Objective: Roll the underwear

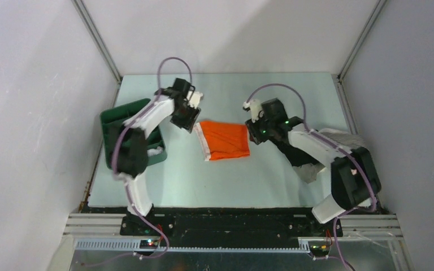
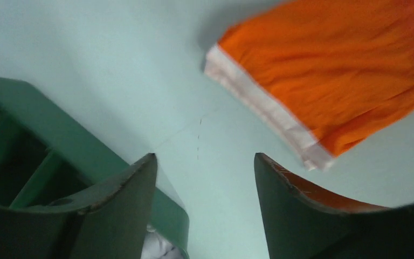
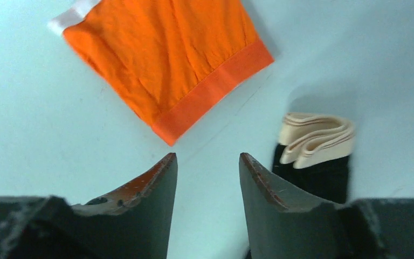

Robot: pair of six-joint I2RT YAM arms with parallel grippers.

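The orange underwear lies folded into a rough rectangle on the table, its white waistband along the left side and a plain orange hem along the right. Just off its upper left corner my left gripper stands open; in the left wrist view the underwear is beyond the parted fingers. My right gripper is at the right edge in the top view. Seen from the right wrist, the underwear lies ahead of that open gripper, with bare table between its fingers.
A green divided box stands at the left, close to the left gripper, with something whitish inside. Black cloth with a beige band lies right of the right gripper. Striped and grey fabric is piled farther right. The front middle table is clear.
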